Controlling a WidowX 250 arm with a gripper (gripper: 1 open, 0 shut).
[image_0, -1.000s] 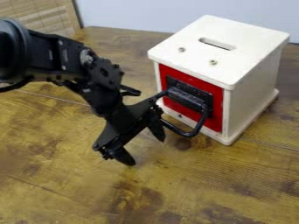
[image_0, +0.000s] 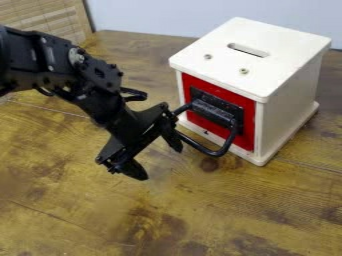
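My black gripper (image_0: 154, 157) hangs open over the wooden table, low and to the left of a white box (image_0: 274, 75) with a slot and two knobs or screws on top. The box's front has a red panel (image_0: 201, 88) with a black fitting and a black looped handle (image_0: 214, 148) that sticks out toward me. The gripper is just left of the handle's lower end; whether they touch is unclear. Nothing shows between its fingers.
The wooden tabletop (image_0: 187, 215) is clear in front and to the left. A white wall stands behind, with a woven mat (image_0: 40, 18) at the back left.
Over the last second my gripper has moved slightly up and left, and its angle has shifted. The box and handle look unmoved.
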